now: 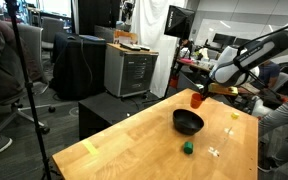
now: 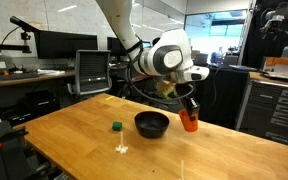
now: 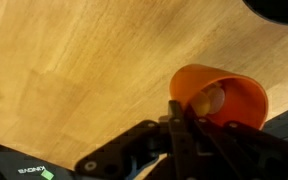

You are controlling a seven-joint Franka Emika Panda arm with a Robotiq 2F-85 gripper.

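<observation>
An orange cup [image 2: 189, 122] is at the gripper, leaning slightly, at the right of the black bowl [image 2: 151, 124] in exterior view 2. Looking down in the wrist view, I see into the cup [image 3: 246, 88]; something small and pale [image 3: 214, 97] lies inside. My gripper is shut on the cup's wall at its rim. Exterior view 1 shows the cup [image 1: 196, 100] just behind the bowl [image 1: 188, 122], under the arm's end. Whether the cup's base touches the table cannot be told.
A green object [image 1: 188, 147] and a thin pale item [image 1: 214, 152] lie in front of the bowl. A small yellow block [image 1: 234, 115] rests on the table's right side. The long left part of the wooden table [image 1: 114, 155] is mostly clear.
</observation>
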